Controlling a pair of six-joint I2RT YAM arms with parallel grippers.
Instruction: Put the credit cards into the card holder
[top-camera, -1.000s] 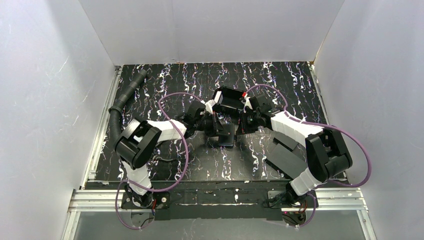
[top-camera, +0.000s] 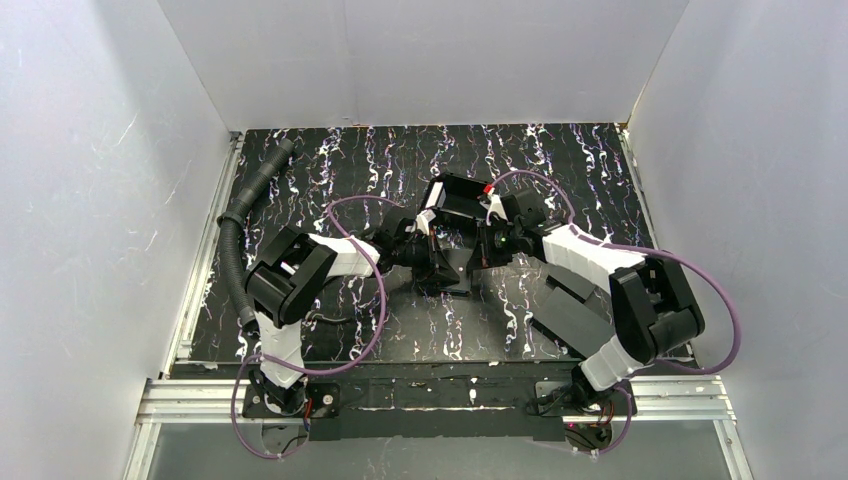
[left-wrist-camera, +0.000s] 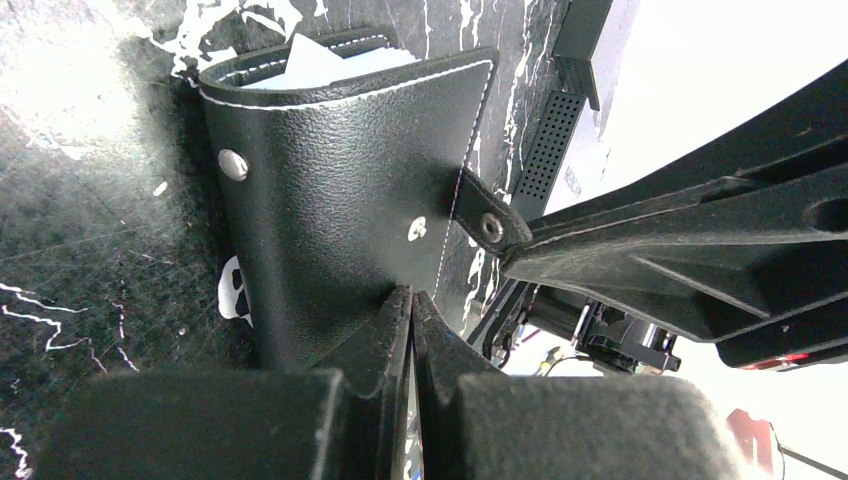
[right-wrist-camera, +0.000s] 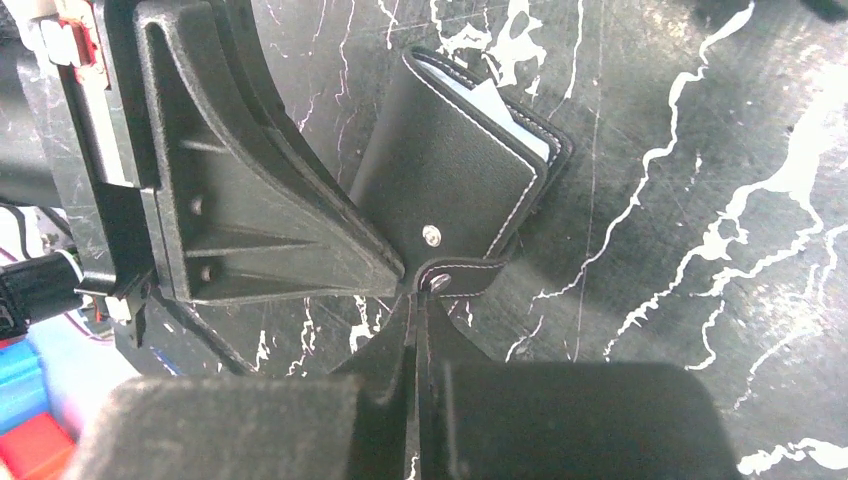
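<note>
A black leather card holder (left-wrist-camera: 320, 190) with white stitching and metal snaps lies folded on the dark marbled table, at the centre in the top view. White cards show in its open edge, and the same pale card edges (right-wrist-camera: 500, 108) appear in the right wrist view. My left gripper is shut, its tips against or just over the holder's front face near a snap. The short snap strap (right-wrist-camera: 470, 276) sticks out from the holder's side. My right gripper is shut at the strap's end; whether the strap is pinched cannot be made out.
Behind the grippers stands an open black box (top-camera: 463, 188) with a pale piece inside. Dark flat panels (top-camera: 575, 320) lie under the right arm, and a black tube (top-camera: 236, 225) runs along the left edge. The table's front middle is clear.
The left arm has swung slightly right and toward the front, bringing its gripper further over the holder. The right arm has hardly moved.
</note>
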